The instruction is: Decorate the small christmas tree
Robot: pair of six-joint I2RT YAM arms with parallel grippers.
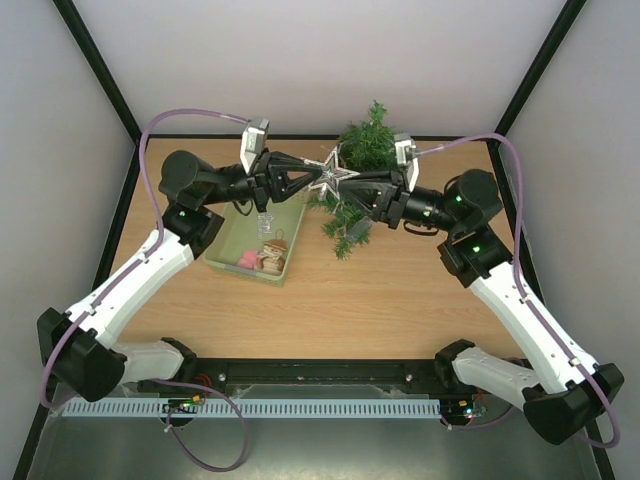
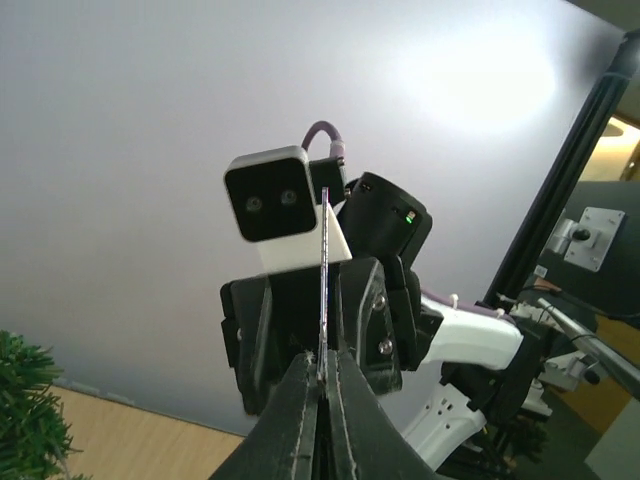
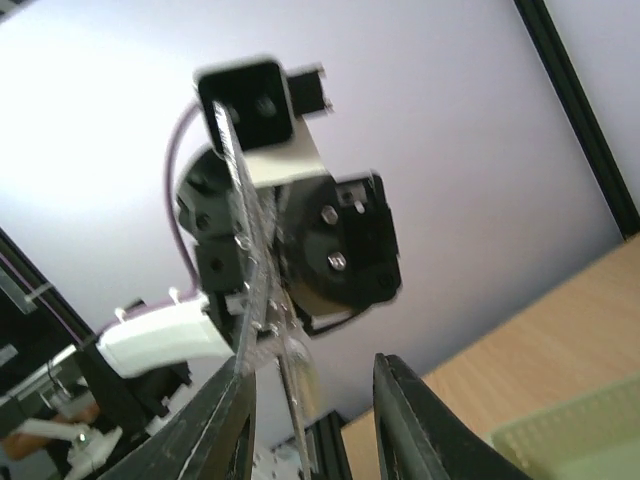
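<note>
A silver star ornament (image 1: 330, 172) is held up between my two grippers, over the small green tree (image 1: 368, 140). My left gripper (image 1: 312, 176) is shut on the star's thin edge; in the left wrist view the star shows edge-on as a narrow upright strip (image 2: 324, 280) at the fingertips. My right gripper stands open, the star's blurred rim (image 3: 255, 280) reaching down between or just beside its fingers. The tree's branches (image 2: 25, 410) also show at the lower left of the left wrist view.
A pale green bin (image 1: 230, 240) with a pink item (image 1: 249, 259), a small figure ornament (image 1: 271, 257) and a clear piece sits left of the tree. The wooden table (image 1: 360, 310) is clear toward the front.
</note>
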